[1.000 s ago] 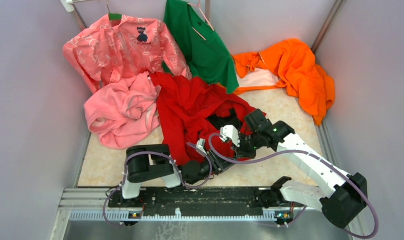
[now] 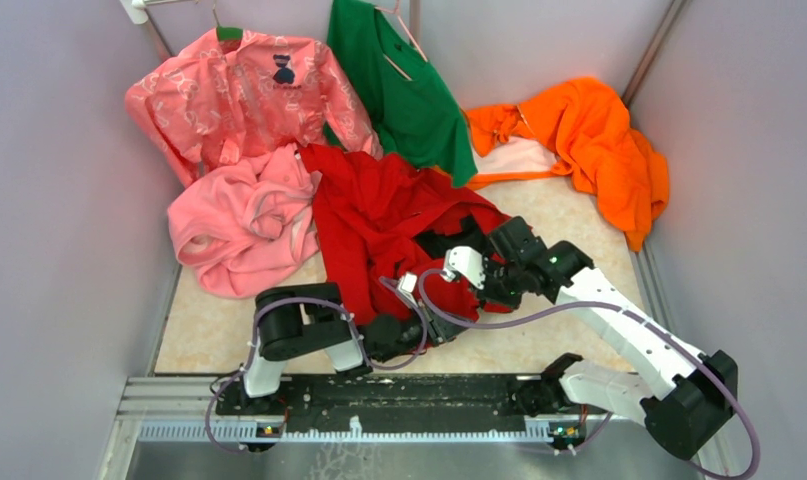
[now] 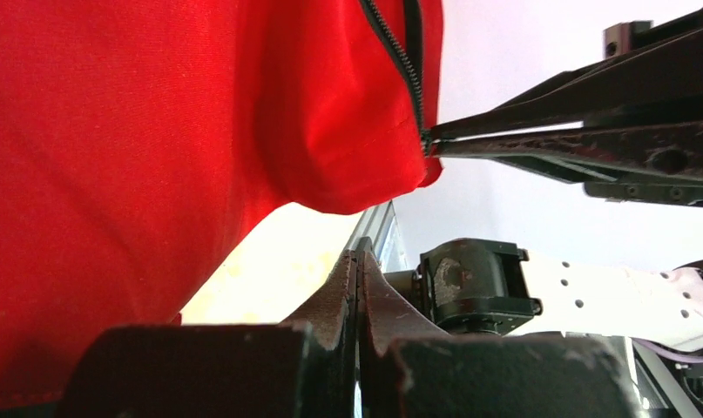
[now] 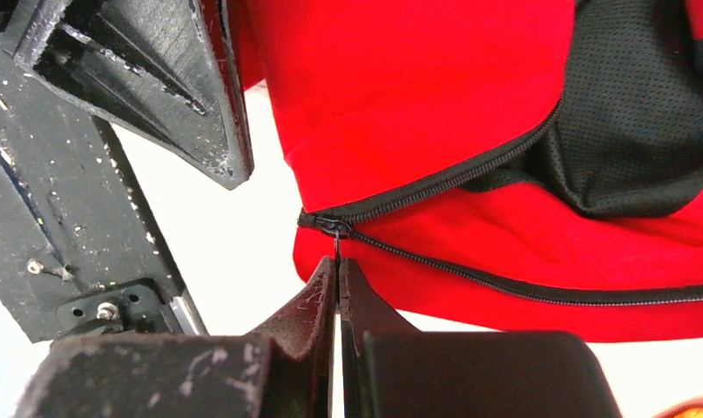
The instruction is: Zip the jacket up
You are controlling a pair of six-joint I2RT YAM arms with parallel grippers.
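Observation:
The red jacket (image 2: 379, 225) lies spread open, its front halves joined only at the bottom of the zipper. In the right wrist view the slider (image 4: 334, 228) sits by the zipper's bottom end (image 4: 307, 219), both black toothed edges parting from there. My right gripper is shut on the slider's thin pull tab. My left gripper is shut with nothing between its fingers; the hem (image 3: 348, 207) and zipper end are outside it, up and to the right in the left wrist view. A clear gap separates its finger (image 4: 230, 161) from the zipper end.
A pink garment (image 2: 244, 225) lies left of the jacket. Behind hang a pink patterned jacket (image 2: 249, 95) and a green top (image 2: 399, 100); an orange garment (image 2: 599, 150) lies back right. Bare table (image 2: 219, 335) shows at front left.
My left gripper went from slightly open at the hem to shut. Its fingers missed the jacket's hem at the zipper end and closed on nothing. The right gripper has since moved away from its tips.

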